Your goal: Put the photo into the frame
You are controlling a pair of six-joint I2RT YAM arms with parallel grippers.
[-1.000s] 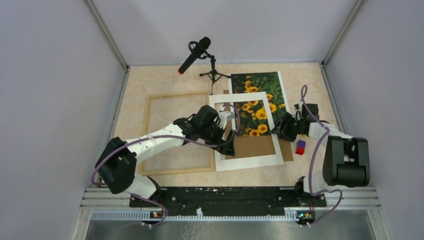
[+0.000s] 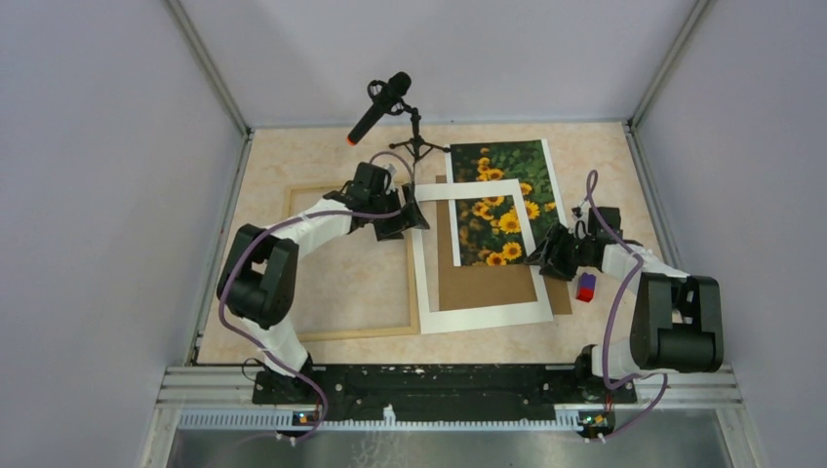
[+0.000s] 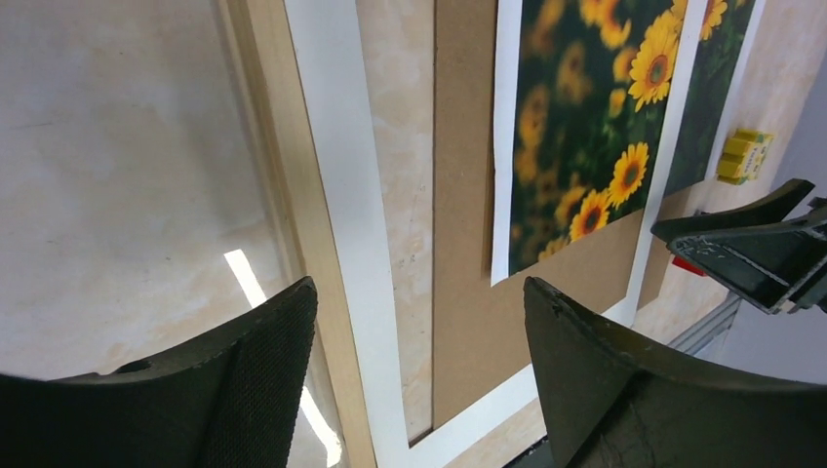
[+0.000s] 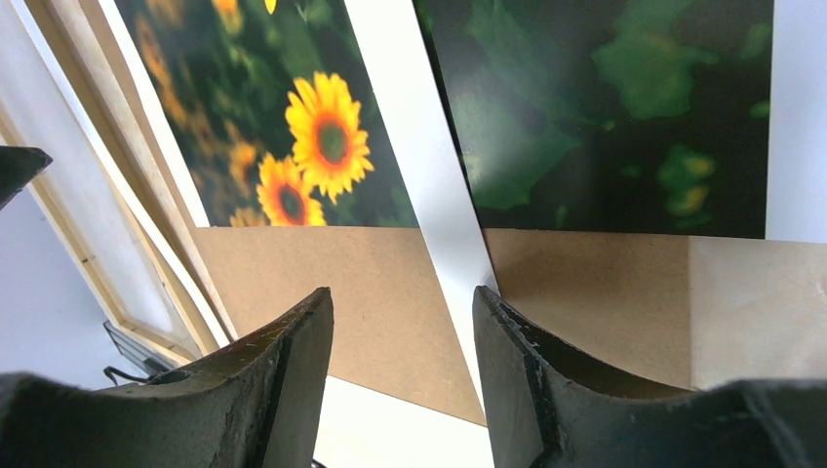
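The sunflower photo (image 2: 499, 156) lies flat on the brown backing board (image 2: 483, 288), and the white mat (image 2: 488, 318) rests over part of both. To their left is the empty wooden frame (image 2: 356, 332); its right side runs along the mat's left strip. My left gripper (image 2: 408, 224) hangs over that side, open; in the left wrist view the frame edge (image 3: 317, 234) and mat strip (image 3: 356, 234) pass between its spread fingers. At the mat's right strip, my right gripper (image 2: 544, 256) stands open, one fingertip (image 4: 488, 304) close to the strip; contact is unclear.
A microphone on a small tripod (image 2: 416, 136) stands behind the mat. The red-and-blue block (image 2: 585, 287) sits near the right arm, and a yellow block (image 3: 744, 156) is at the right. Inside the frame the table shows through a clear, shiny pane.
My left gripper has moved back and a little left, from over the mat's lower left part to its upper left strip. The right arm and the flat sheets look unmoved.
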